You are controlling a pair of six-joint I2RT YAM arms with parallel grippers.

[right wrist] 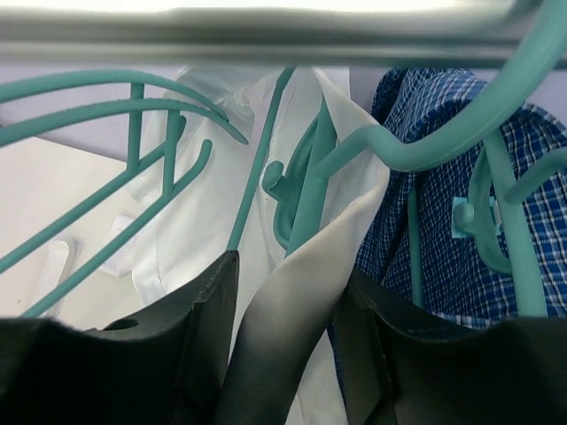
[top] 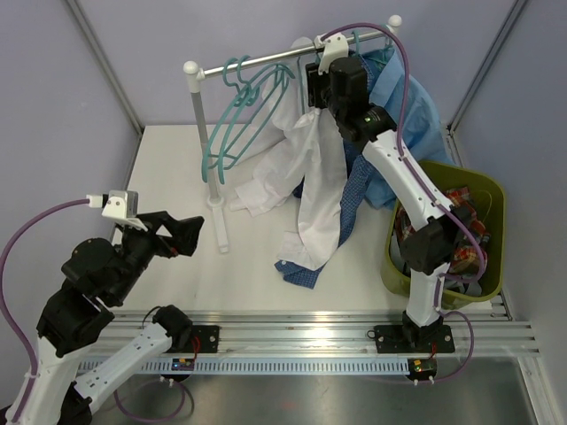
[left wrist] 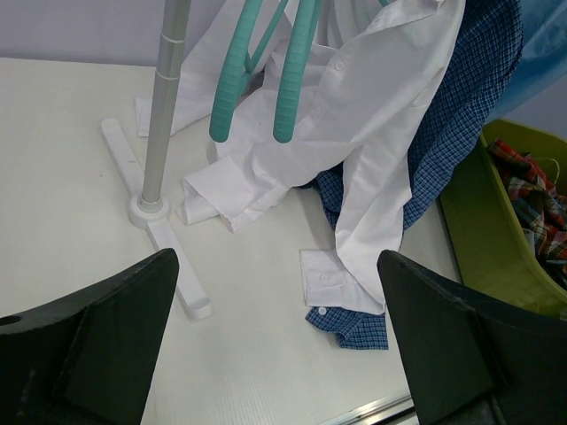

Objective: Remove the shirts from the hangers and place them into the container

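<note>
A white shirt (top: 314, 186) hangs on a teal hanger (right wrist: 315, 186) from the rail (top: 266, 58). In the right wrist view, my right gripper is at that hanger, with a strip of white fabric between its fingers; how tightly they close on it is unclear. Its tip is partly hidden in the top view. My left gripper (top: 177, 235) is open and empty, low at the front left, facing the rack and the shirt's lower folds (left wrist: 363, 212).
Empty teal hangers (top: 230, 133) hang left; blue checked (right wrist: 443, 106) and light blue garments (top: 407, 124) hang right. A green bin (top: 394, 283) of clothes stands at the right. The rack's foot (top: 221, 230) stands on the white table, clear at front left.
</note>
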